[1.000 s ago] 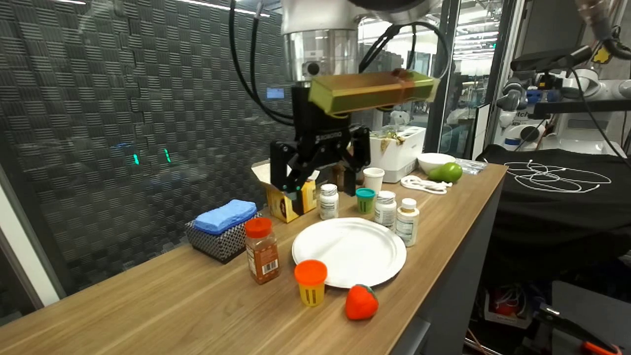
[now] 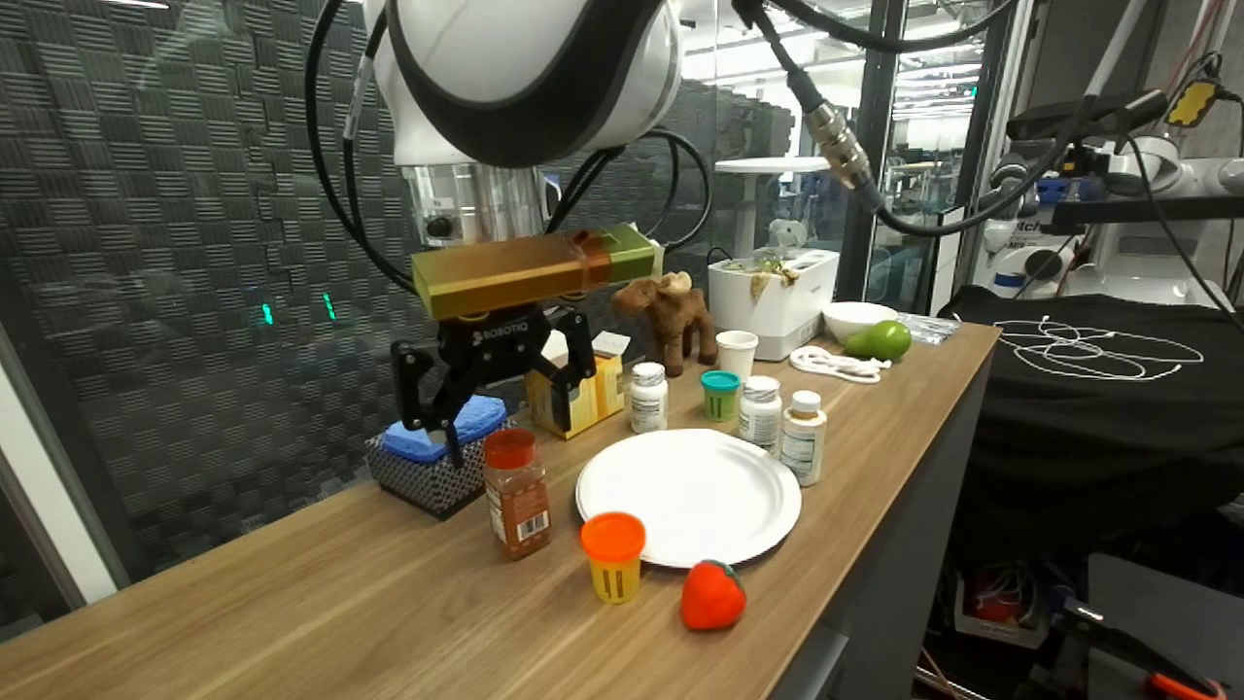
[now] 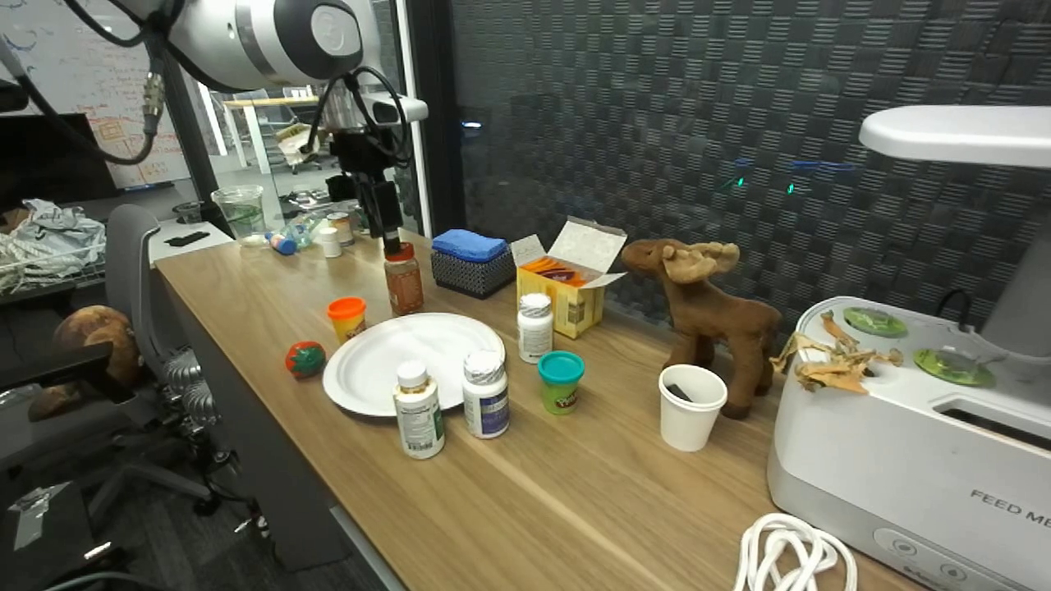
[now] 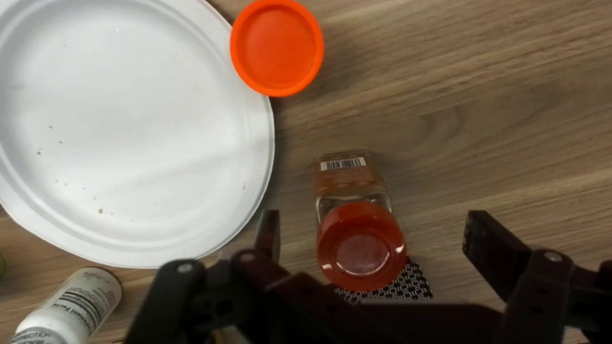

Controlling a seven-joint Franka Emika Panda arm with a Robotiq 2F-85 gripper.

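Note:
My gripper is open above the spice jar, with nothing held between its fingers. The clear jar of reddish-brown powder stands upright under a red lid. In the wrist view that lid shows between the two spread fingers, below their level as far as I can tell. Beside the jar lies an empty white plate. An orange-lidded yellow tub and a red toy strawberry sit by the plate's near side in exterior view 1.
Behind the jar is a dark woven basket with a blue cloth. An open yellow box, several white bottles, a teal-lidded tub and a plush moose stand further along. Bare wood lies left of the jar in exterior view 1.
The arm has moved left and lower in exterior view 1, from over the area behind the plate to above the jar. The tabletop objects look unmoved.

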